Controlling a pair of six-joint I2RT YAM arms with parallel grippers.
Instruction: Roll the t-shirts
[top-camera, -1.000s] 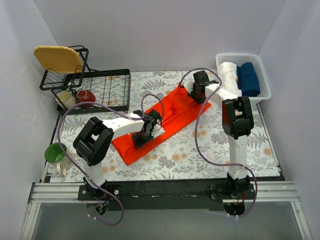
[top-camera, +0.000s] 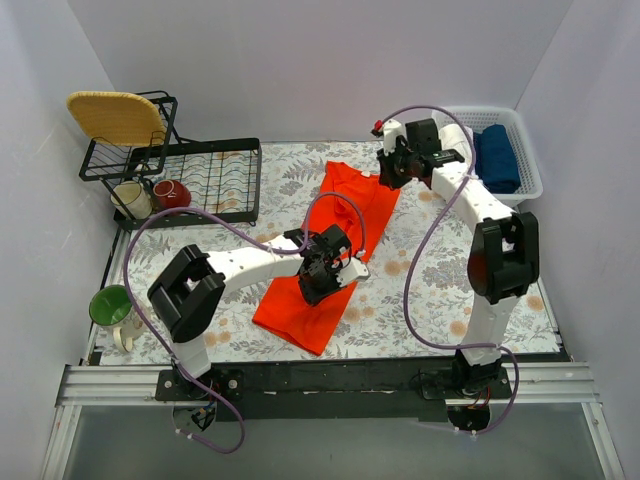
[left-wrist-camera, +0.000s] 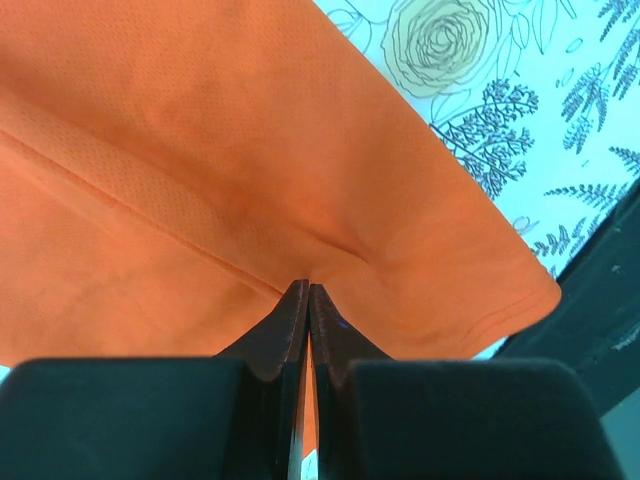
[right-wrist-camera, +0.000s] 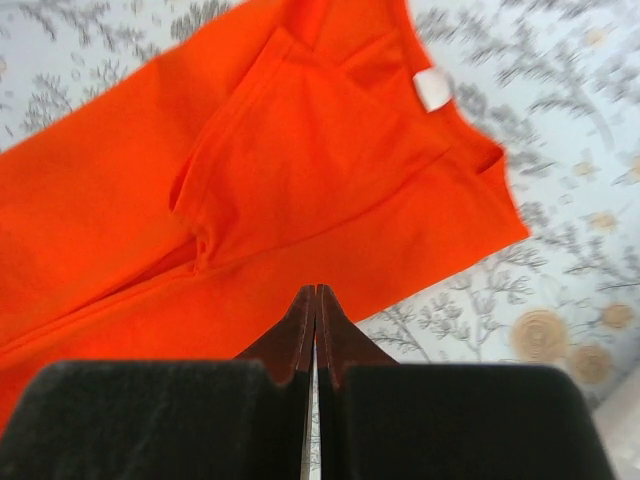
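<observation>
A red-orange T-shirt (top-camera: 300, 316) lies folded into a long strip, slanting across the table from front left to back right. Its collar end, with a white label (right-wrist-camera: 433, 89), shows in the right wrist view. Over the strip's front half my left gripper (top-camera: 313, 302) is shut, and no cloth shows between its fingertips. The lower layers near the front corner are partly hidden by it. My right gripper (top-camera: 387, 184) is shut above the shirt's far right edge, with nothing visible between its fingers.
A white basket (top-camera: 531, 168) at the back right holds a white rolled cloth (top-camera: 456, 140) and a navy one (top-camera: 497, 160). A black dish rack (top-camera: 258, 180) with mugs stands back left, a green mug (top-camera: 112, 306) front left. The right front of the table is bare.
The shirt strip has swung to a steeper slant, its front end moving right. My left gripper went right with it. My right gripper ends a little left of its start.
</observation>
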